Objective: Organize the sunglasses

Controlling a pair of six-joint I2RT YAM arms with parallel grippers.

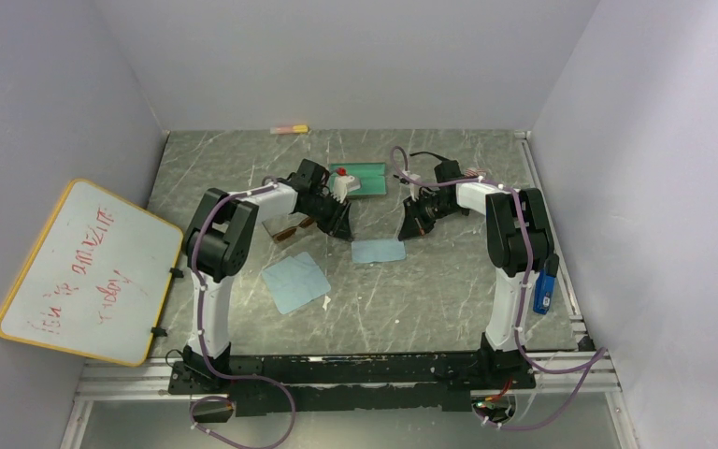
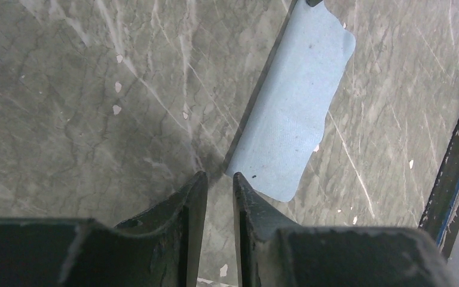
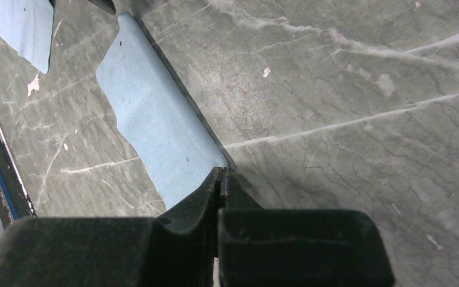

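Observation:
A light blue cloth [image 1: 379,251], folded into a strip, lies mid-table between both grippers. My left gripper hovers at its left end, part open, with nothing between its fingers. At the cloth's other end my right gripper is shut, its tips at the folded edge; whether cloth is pinched there is unclear. Brown sunglasses [image 1: 290,229] lie just in front of the left forearm, partly hidden. A second blue cloth [image 1: 294,281] lies flat at the front left.
A green case [image 1: 369,184] sits at the back centre, partly hidden. A whiteboard [image 1: 84,271] is at the left, a blue object [image 1: 543,290] at the right edge. The front centre is clear.

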